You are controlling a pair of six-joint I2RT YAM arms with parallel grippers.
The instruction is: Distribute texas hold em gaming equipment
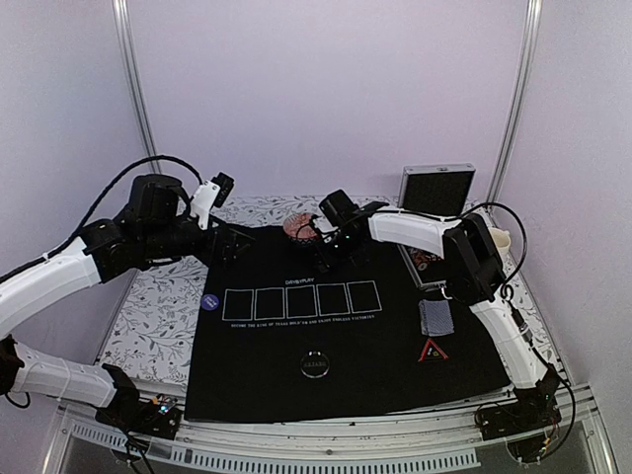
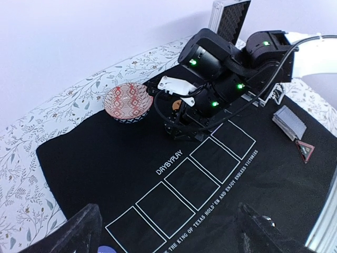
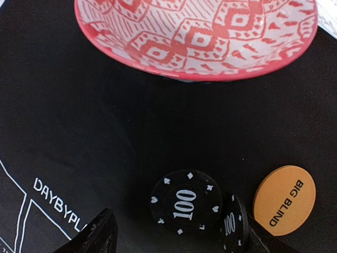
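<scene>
My right gripper hovers open low over a black 100 chip [image 3: 185, 203] and an orange BIG BLIND chip [image 3: 284, 200], just in front of the red patterned bowl [image 3: 195, 37]. A second 100 chip [image 3: 234, 224] appears upright at its right finger; whether it is held I cannot tell. My left gripper is raised and open over the left half of the black mat [image 1: 257, 385], nothing between its fingers. A blue chip [image 1: 210, 302] lies at the mat's left edge.
An open chip case [image 1: 434, 183] stands at the back right. A card stack [image 1: 435, 317], a red triangular piece [image 1: 432, 351] and a round marker [image 1: 315, 364] lie on the mat. The five printed card boxes are empty.
</scene>
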